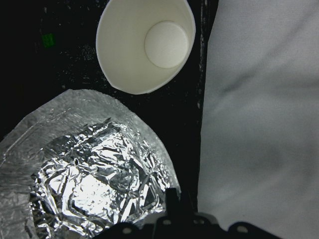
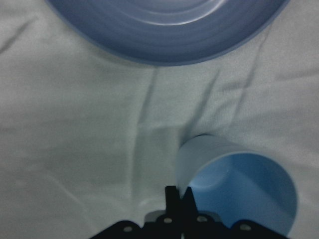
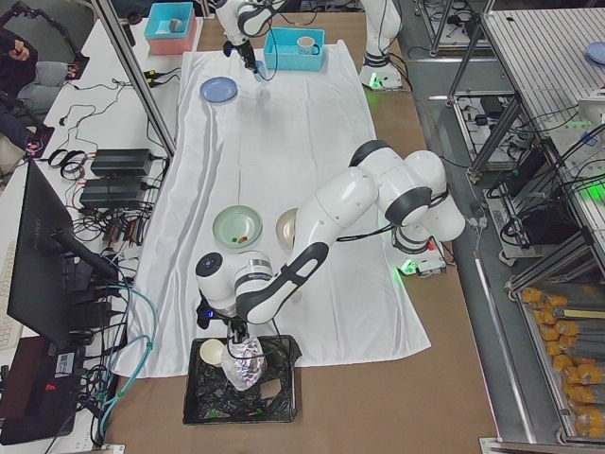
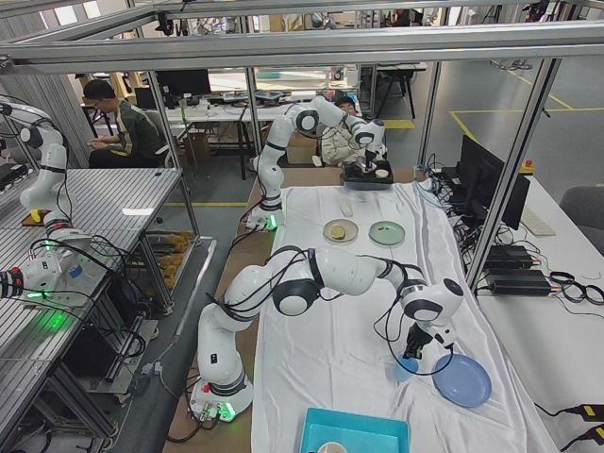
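Observation:
My left gripper is over the black bin [image 3: 203, 402], shut on the crumpled foil item [image 1: 94, 174], which is now above or in the bin beside a white paper cup [image 1: 139, 45]. At the far end, my right gripper is holding a blue cup [image 2: 234, 194] upright by its rim, next to a blue plate [image 2: 164, 50]; its fingertips look close together, with the cup's wall between them.
A green plate [image 4: 387, 233] and a beige plate with food [image 4: 340, 229] lie mid-cloth. A turquoise tray [image 4: 354, 425] holding a cup sits by the right arm's base. The cloth between is mostly clear.

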